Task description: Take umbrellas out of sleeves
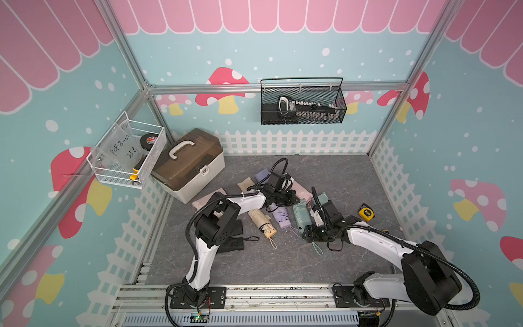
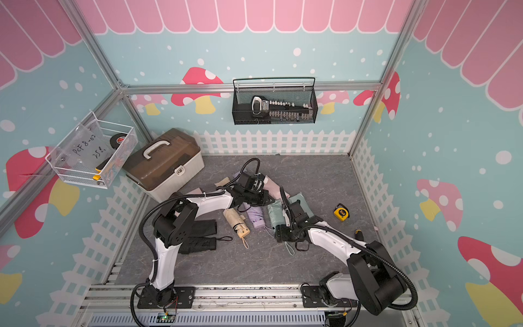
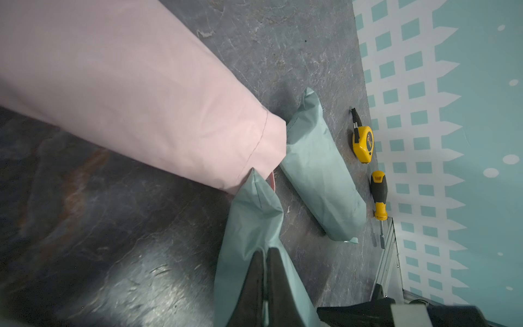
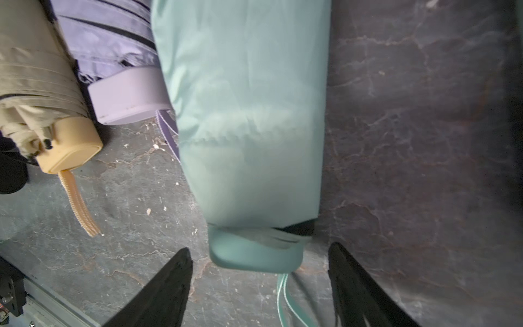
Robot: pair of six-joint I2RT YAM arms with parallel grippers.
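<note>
My left gripper is shut on the pointed end of a mint umbrella sleeve (image 3: 248, 215), the fabric rising between its fingertips. Near the sleeve's other end, my right gripper stands open around the umbrella's mint handle (image 4: 253, 250), which pokes out of the sleeve with a wrist strap hanging from it. A lilac umbrella (image 4: 125, 92) and a beige umbrella (image 4: 68, 139) lie bare alongside. A pink sleeved umbrella (image 3: 141, 92) and another mint sleeve (image 3: 327, 179) lie beyond the held one.
Black umbrellas (image 1: 231, 244) lie at the left. A tool box (image 1: 188, 171) fills the back left. A tape measure (image 3: 364, 141) and a screwdriver (image 3: 379, 193) lie along the right wall. Bare floor shows at the back right and front middle.
</note>
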